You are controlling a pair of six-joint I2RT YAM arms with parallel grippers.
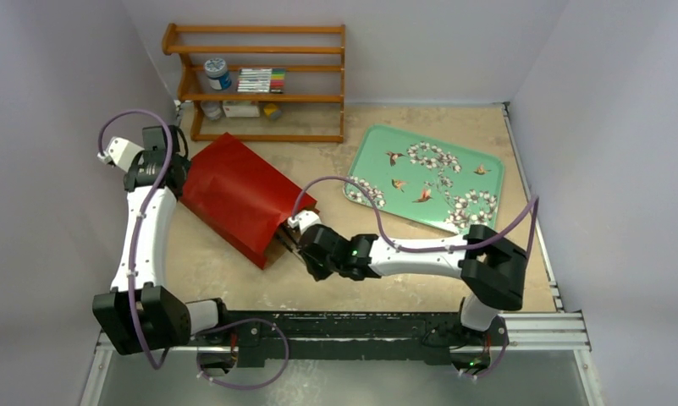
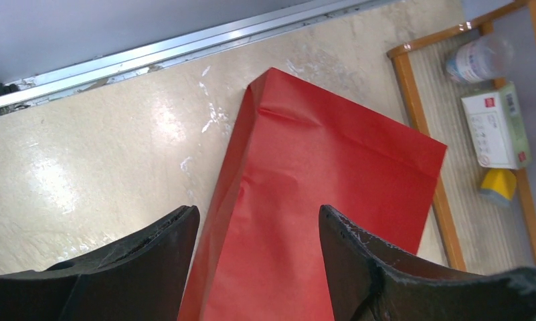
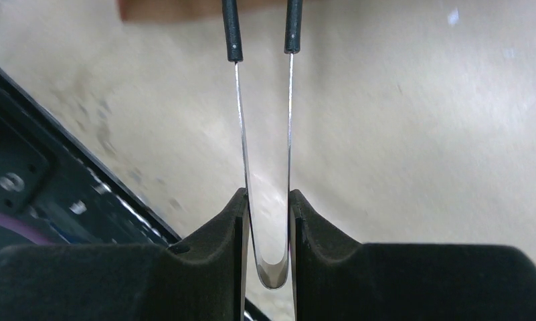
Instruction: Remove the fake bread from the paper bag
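The red paper bag (image 1: 242, 190) lies on its side, its open mouth facing down-right in the top view. No bread shows in any view. My right gripper is shut on metal tongs (image 3: 243, 127), with one side finger (image 3: 302, 231) against each arm. Their black tips point at the bag's mouth, apart, nothing seen between them; whether they reach inside is hard to tell. A blurred brownish-red edge (image 3: 164, 8) lies at the top of the right wrist view. Over the bag's closed end, my left gripper stands open, nothing gripped.
A green flowered tray (image 1: 437, 152) lies empty at the back right. Behind the bag stands a wooden rack (image 1: 259, 97) with a jar, pens and small boxes. The table surface (image 1: 259, 292) in front of the bag is bare.
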